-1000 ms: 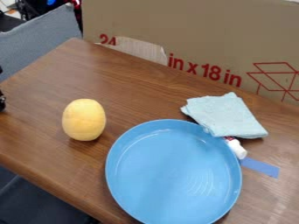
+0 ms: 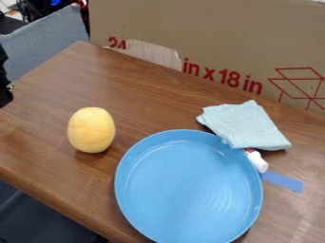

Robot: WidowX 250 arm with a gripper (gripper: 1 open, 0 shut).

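Observation:
A yellow oval fruit-like object (image 2: 90,129) stands on the wooden table (image 2: 102,85), left of a round blue plate (image 2: 188,190). A folded pale blue cloth (image 2: 245,123) lies behind the plate at the right, with a white tube-like item (image 2: 257,160) partly under it. Only a dark sliver of my gripper (image 2: 4,87) shows at the left edge, apart from the yellow object; its fingers cannot be made out.
A large cardboard box (image 2: 216,43) stands along the back of the table. A blue tape strip (image 2: 286,181) is at the right. The table's back left is clear. A grey chair (image 2: 38,47) is beyond the left edge.
The dark gripper at the left edge has shifted slightly, now appearing a little higher. The objects on the table have not moved.

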